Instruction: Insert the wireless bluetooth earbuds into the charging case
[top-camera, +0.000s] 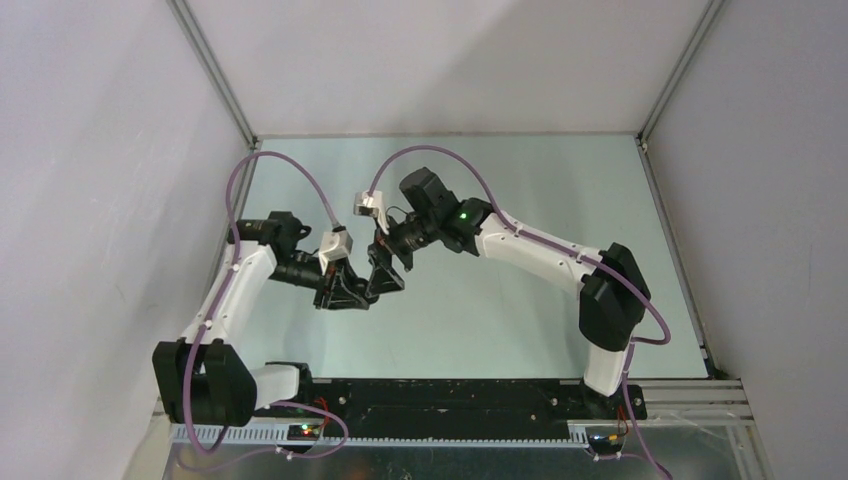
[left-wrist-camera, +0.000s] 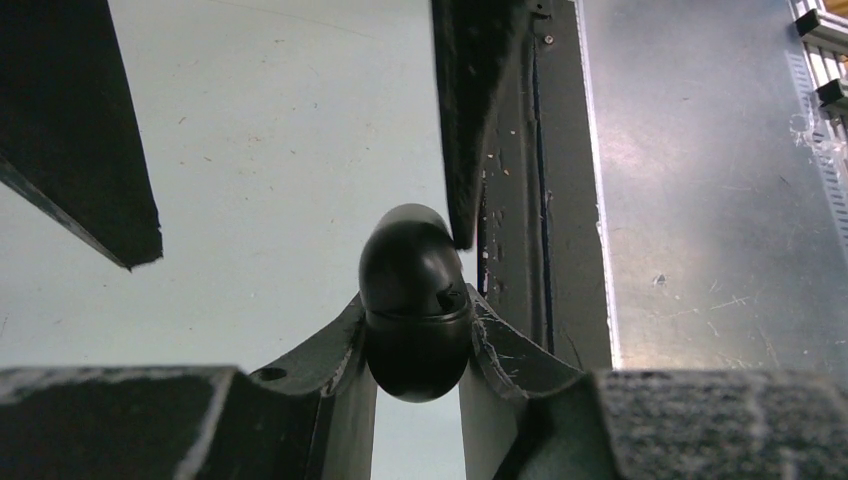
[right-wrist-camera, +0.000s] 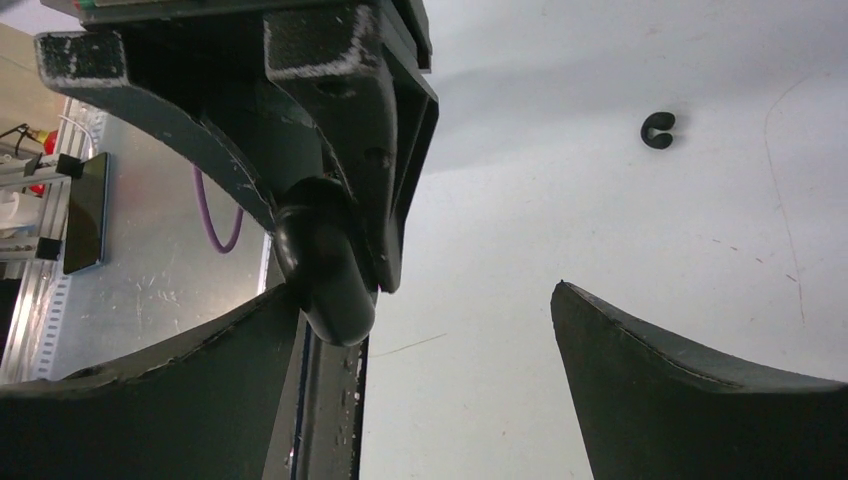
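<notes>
A glossy black case, rounded and with a seam across it, is pinched between the fingers of my left gripper. In the right wrist view the same case juts out below the left fingers. My right gripper is open with its fingers wide apart; one fingertip overlaps the case's edge in view, and whether it touches is unclear. On the table lies a small black C-shaped earbud, away from both grippers. From above, the grippers almost meet, left and right, hiding the case's details.
The pale table is mostly bare around the arms. A dark rail runs along its front edge. Purple cables loop over both arms. A phone-like dark slab lies beyond the table.
</notes>
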